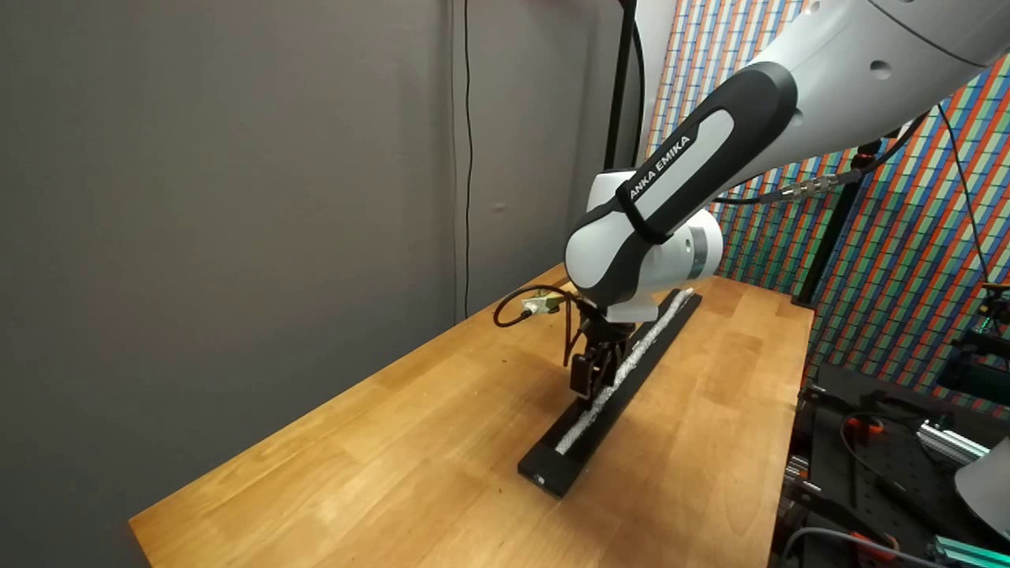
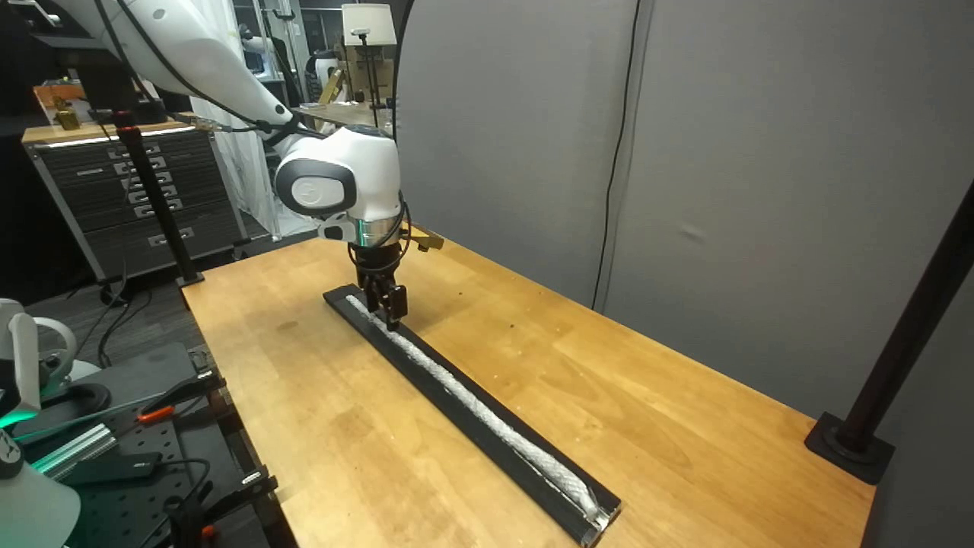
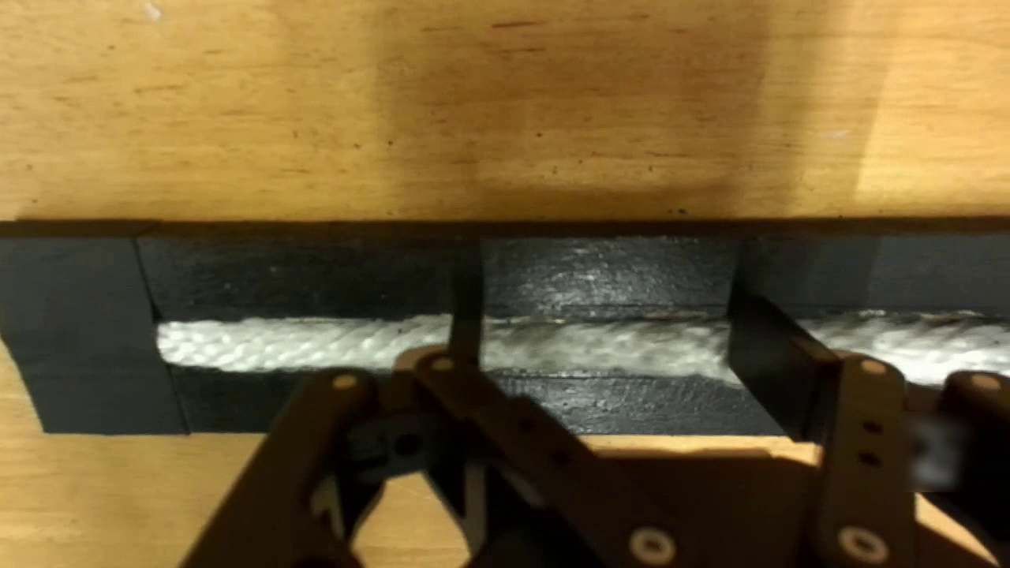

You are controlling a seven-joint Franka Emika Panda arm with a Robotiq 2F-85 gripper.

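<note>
Along a long black board (image 2: pixel 516 464) on the table runs a white braided rope (image 2: pixel 459 391), set in a groove down its middle. My gripper points straight down over the board, nearer one end. Its two dark fingers (image 3: pixel 778 369) stand apart, spaced along the rope's length, with a stretch of rope visible below the gap. In exterior view 2 the gripper (image 2: pixel 385 320) is very low at the rope; whether the fingertips touch it, I cannot tell. Nothing is clasped between them.
The wooden table (image 1: pixel 379 454) is bare on both sides of the board. A small yellowish item (image 2: pixel 425 239) sits on the cable at the wrist. A black post (image 2: pixel 872 393) rises from a far corner.
</note>
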